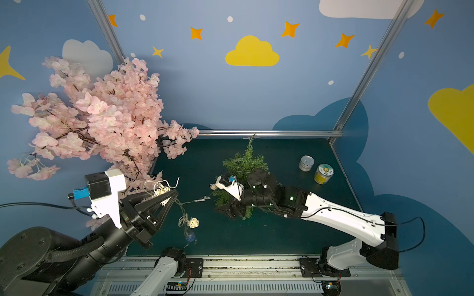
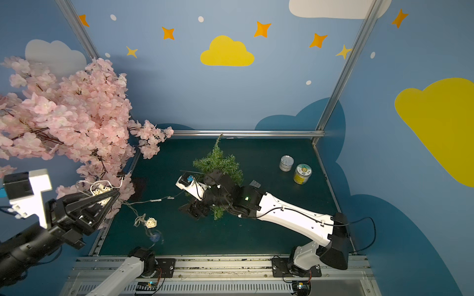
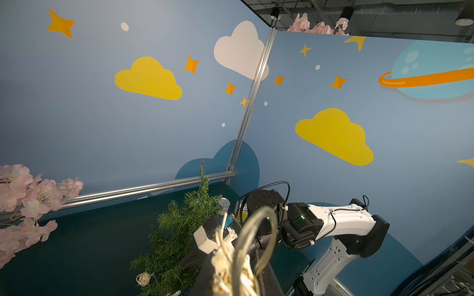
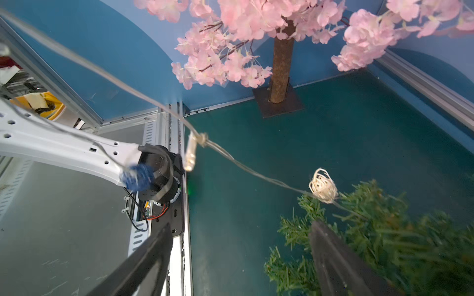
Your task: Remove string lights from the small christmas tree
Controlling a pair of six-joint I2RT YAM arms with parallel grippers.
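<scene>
My left gripper (image 1: 167, 197) is raised at the left, shut on a white bundle of the string lights (image 2: 101, 192). Cream wicker balls hang on the wire, one (image 1: 193, 223) below that gripper and another (image 4: 323, 186) by the branches of the small christmas tree (image 1: 246, 162). A blurred blue ball (image 4: 138, 176) also dangles in the right wrist view. My right gripper stands open over the tree's left side, nothing between its fingers, with the wire stretching beyond it.
A pink blossom tree (image 1: 113, 113) fills the left side. Two cans, one plain (image 1: 306, 162), one yellow-labelled (image 1: 324, 173), stand at the back right. Green table (image 2: 286, 222) shows bare at the front right.
</scene>
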